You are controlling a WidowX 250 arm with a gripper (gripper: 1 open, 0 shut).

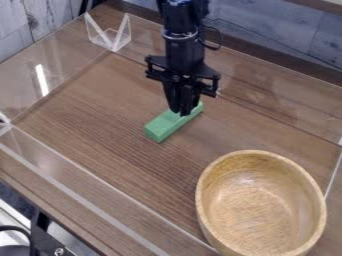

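Note:
My black gripper (182, 98) hangs down from the arm at the top centre of the camera view, its tip over the upper end of a green rectangular block (167, 126). The block lies on the wooden table, slanting from lower left to upper right, partly behind the gripper. Whether the fingers are open or shut, or touch the block, I cannot tell.
A large round tan bowl (261, 205) sits at the lower right. Clear plastic pieces stand along the table's upper left and left edges. The left of the wooden table (94, 130) is otherwise bare.

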